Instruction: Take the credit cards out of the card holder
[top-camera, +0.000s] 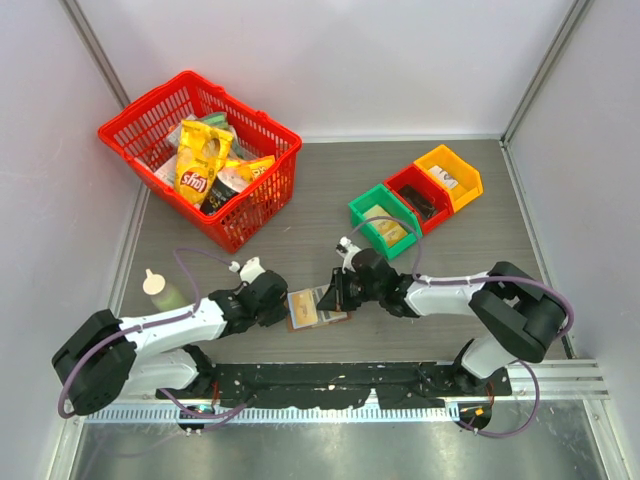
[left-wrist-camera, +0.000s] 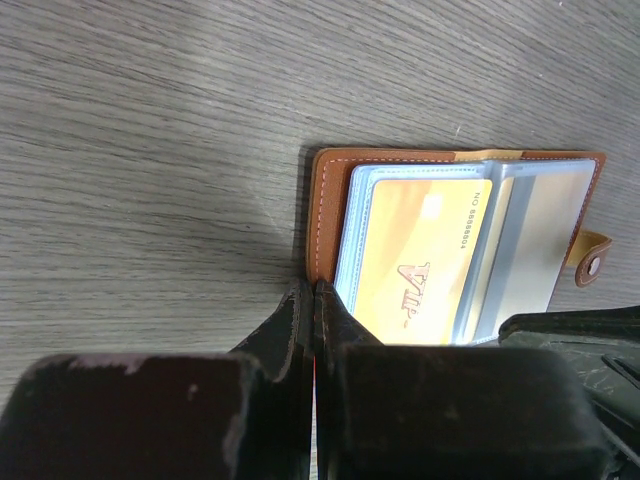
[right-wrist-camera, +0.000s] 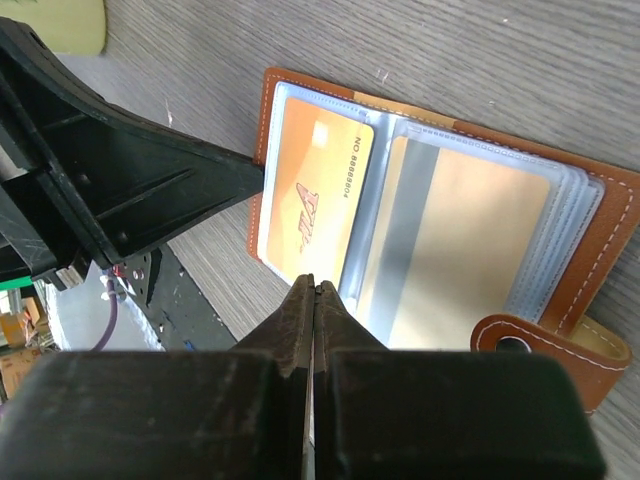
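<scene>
The brown card holder (top-camera: 303, 325) lies open on the table between both arms. A gold card (right-wrist-camera: 312, 190) sits in its left clear sleeve, and a card with a grey stripe (right-wrist-camera: 470, 240) in the right one. My left gripper is shut on the holder's left brown edge (left-wrist-camera: 318, 215). Over the holder, my right gripper has its fingertips together with nothing between them. The gold card is outside those fingers, still inside its sleeve. In the left wrist view, the right gripper's dark finger (left-wrist-camera: 560, 325) shows at the lower right.
A red basket of snacks (top-camera: 270, 195) stands at the back left. Green (top-camera: 362, 207), red and yellow bins sit at the back right. A pale bottle (top-camera: 165, 292) is beside the left arm. Bare table lies behind the holder.
</scene>
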